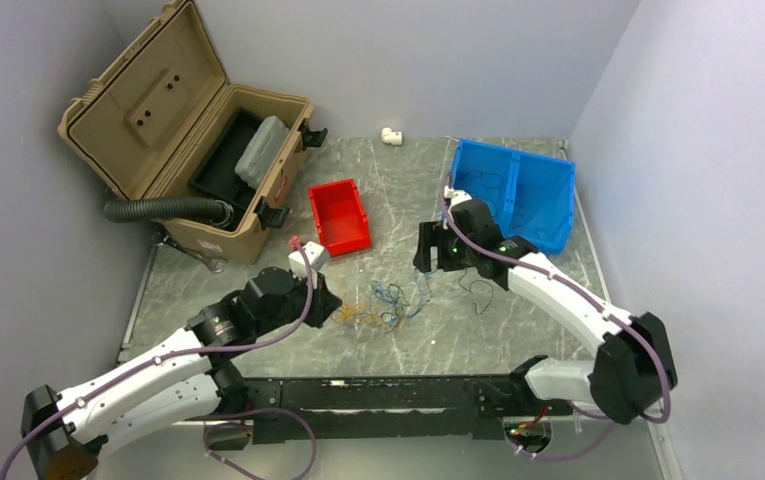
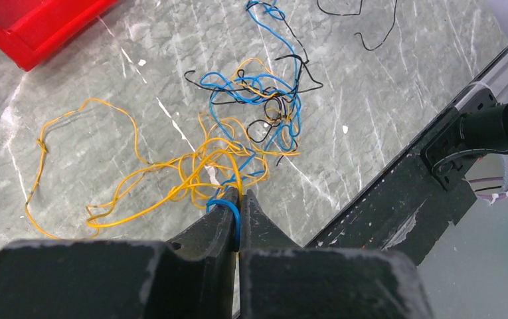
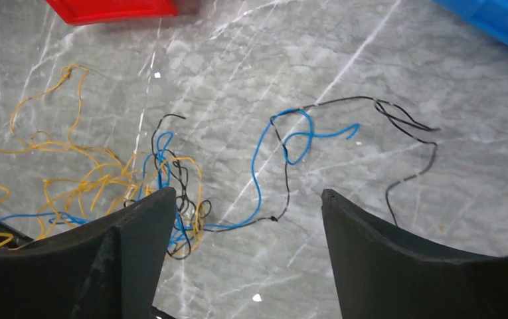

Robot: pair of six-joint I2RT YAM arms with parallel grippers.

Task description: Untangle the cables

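Observation:
A tangle of yellow, blue and black cables lies on the grey table. In the left wrist view, yellow cable (image 2: 135, 214) and blue cable (image 2: 236, 211) run up into my left gripper, which is shut on them. The black cable (image 3: 337, 100) and a loop of blue cable (image 3: 256, 174) spread rightward from the tangle in the right wrist view. Above them my right gripper stands open, its fingers (image 3: 364, 232) wide apart with nothing held. The knotted core (image 3: 178, 193) shows near its left finger.
A red bin (image 1: 340, 218) stands behind the tangle. At the back right is a two-part blue bin (image 1: 538, 200) with a dark cable inside. An open tan case (image 1: 258, 225) fills the back left. The table's front right is clear.

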